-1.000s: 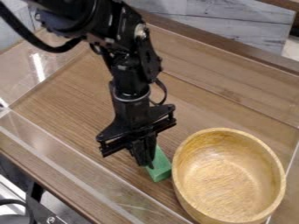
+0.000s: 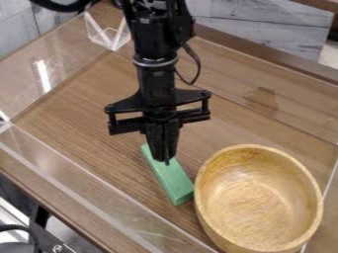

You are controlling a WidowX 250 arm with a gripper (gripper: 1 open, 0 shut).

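Note:
A green rectangular block [image 2: 173,180] lies on the wooden table just left of a large cream bowl [image 2: 258,198]. My black gripper [image 2: 161,148] hangs over the block's far end, its fingers close together and pointing down. Nothing shows between them, and the block lies below on the table.
The wooden table [image 2: 66,128] is clear to the left and behind the gripper. The bowl fills the front right. A pale wooden wall runs along the back, and a clear plastic item sits at the back left.
My gripper has moved up and toward the back of the table, uncovering more of the green block, which stays near the bowl.

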